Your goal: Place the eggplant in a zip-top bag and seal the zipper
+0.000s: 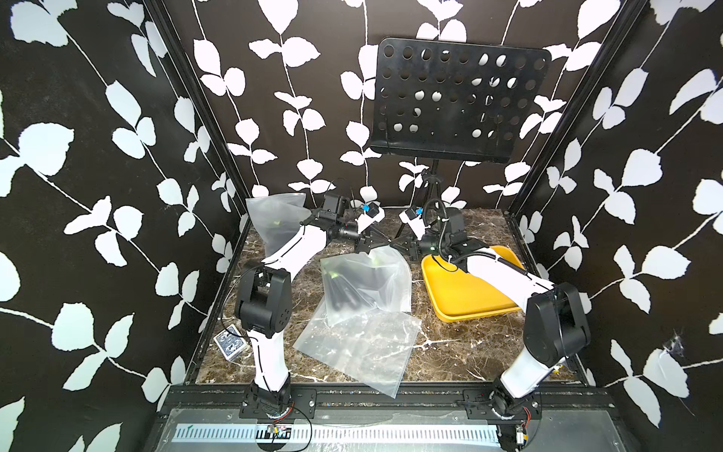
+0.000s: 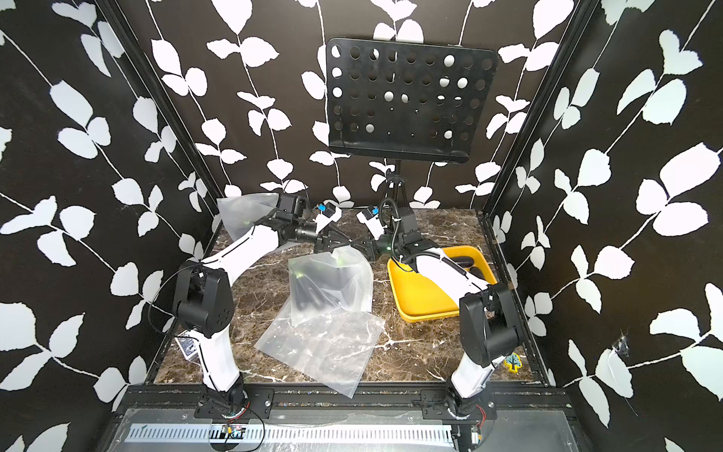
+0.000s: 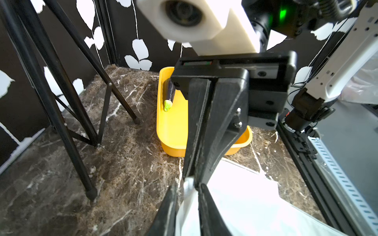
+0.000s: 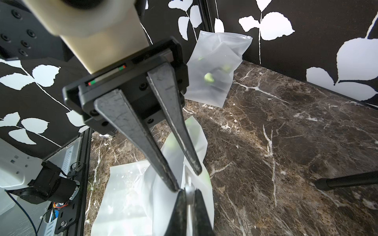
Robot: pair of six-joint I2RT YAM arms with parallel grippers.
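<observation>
Near the centre, a translucent bag (image 1: 365, 290) with greenish shapes inside lies over another clear bag (image 1: 357, 354). My two grippers meet at its top edge. My left gripper is part open, its tips either side of the bag's upright edge, as the right wrist view shows. My right gripper is shut, with the thin white bag edge (image 3: 188, 188) at its tips. An eggplant (image 3: 170, 94) lies in the yellow tray (image 2: 421, 297) on the right.
A filled bag (image 4: 212, 70) stands at the back left. Black stand legs (image 3: 78, 157) rise behind the grippers, beneath a perforated music stand (image 1: 459, 101). A small card packet (image 1: 229, 342) lies at the front left.
</observation>
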